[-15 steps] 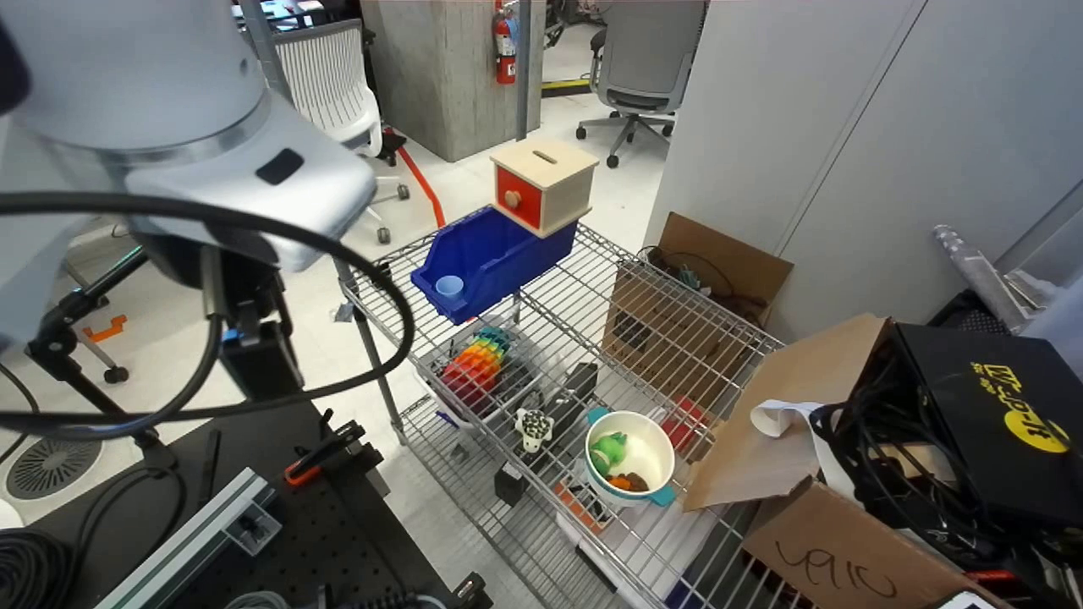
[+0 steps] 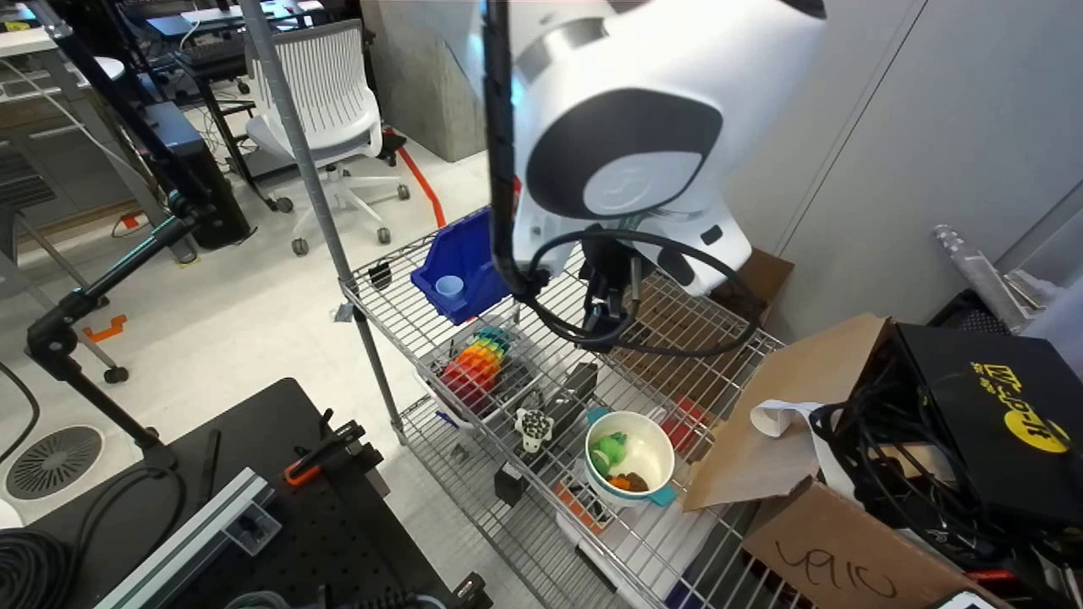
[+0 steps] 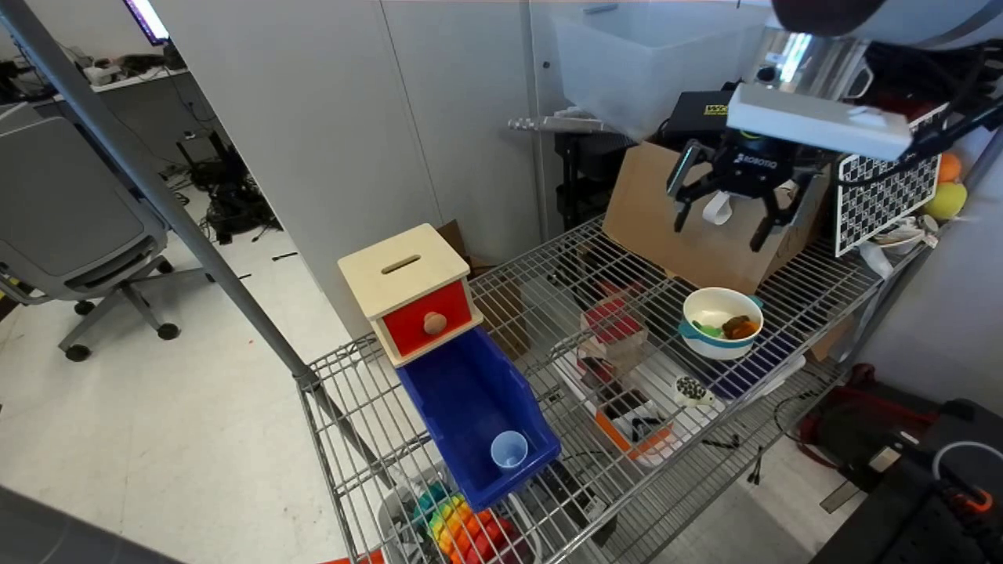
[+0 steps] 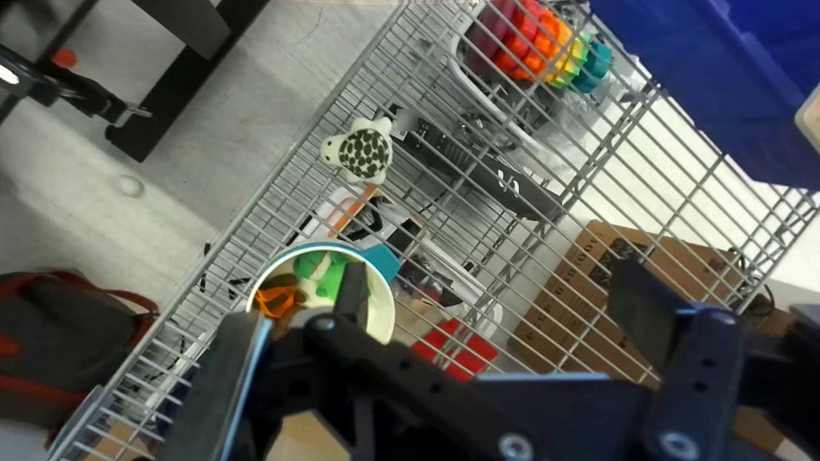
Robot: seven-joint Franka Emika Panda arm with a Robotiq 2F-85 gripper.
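In exterior view 2 my gripper (image 3: 717,235) is open above the wire shelf, its two fingers apart and nothing between them. Below it stands a white bowl (image 3: 712,349) with teal handles, holding a green toy (image 2: 612,447) and orange and brown pieces. The wrist view shows that bowl (image 4: 382,307) partly covered by one finger. A small spotted turtle toy (image 4: 365,151) lies on the wires near the bowl. On the blue bin (image 3: 451,385) rests a wooden box (image 3: 404,282) with a red drawer and a slotted top. A light blue cup (image 3: 508,450) is in the bin's front end.
An open cardboard box (image 2: 838,548) with cables and a black case (image 2: 1000,416) sits at the shelf's right end. Under the wires are a rainbow toy (image 4: 538,46) in a container and a brown carton (image 4: 607,299). Bare wire rack separates bin and bowl.
In exterior view 1 the arm has swung from the left to over the shelf, now hiding the wooden box and part of the blue bin. The bowl and turtle have not moved.
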